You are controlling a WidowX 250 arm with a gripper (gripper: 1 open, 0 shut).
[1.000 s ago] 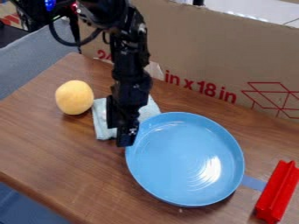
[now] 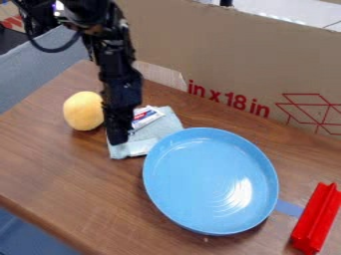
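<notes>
My black gripper (image 2: 118,131) is shut, its tip down on the left part of a light grey-white cloth (image 2: 140,142), between a yellow round object (image 2: 83,111) and a blue plate (image 2: 209,181). I cannot tell whether anything thin is between the fingers. A small white item (image 2: 147,117) with some coloured print lies on the cloth's upper part, just right of the gripper.
A red bar-shaped object (image 2: 314,218) lies at the right of the wooden table. A cardboard box (image 2: 226,55) stands along the back. The front left of the table is clear.
My gripper has moved left and up in the view, away from the plate's edge, uncovering the white printed item and more of the cloth.
</notes>
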